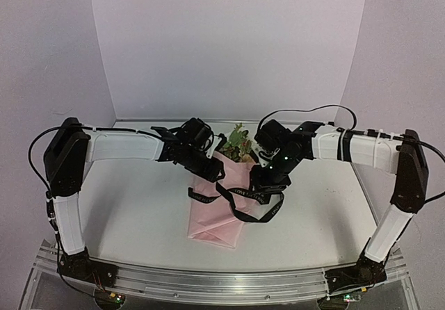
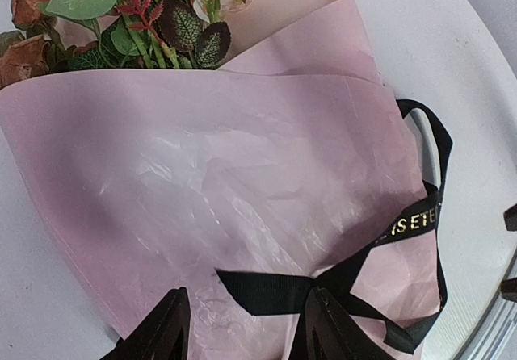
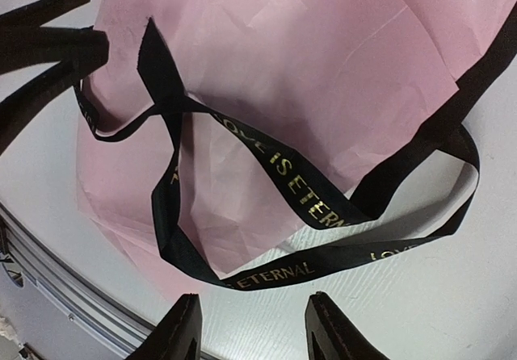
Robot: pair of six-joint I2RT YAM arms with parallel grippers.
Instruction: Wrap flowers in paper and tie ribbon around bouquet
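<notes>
Pink paper [image 1: 212,216] wraps the bouquet, which lies flat with its flowers and leaves [image 1: 237,143] toward the back. Across the wrap runs a black ribbon [image 2: 266,293] with gold lettering; its strands cross over the paper, and a loop [image 3: 323,259] spreads onto the table at the right. My left gripper is open above the paper, the ribbon's crossing near its right fingertip; whether they touch I cannot tell. In the right wrist view, my right gripper also stands open, with bare table showing between its fingers. The ribbon's underside path beneath the bouquet is hidden.
Both grippers work close together, and the left one's dark fingers [image 3: 93,49] reach into the right wrist view. White table [image 1: 139,213] lies clear on either side. A metal rail [image 1: 222,292] borders the front edge.
</notes>
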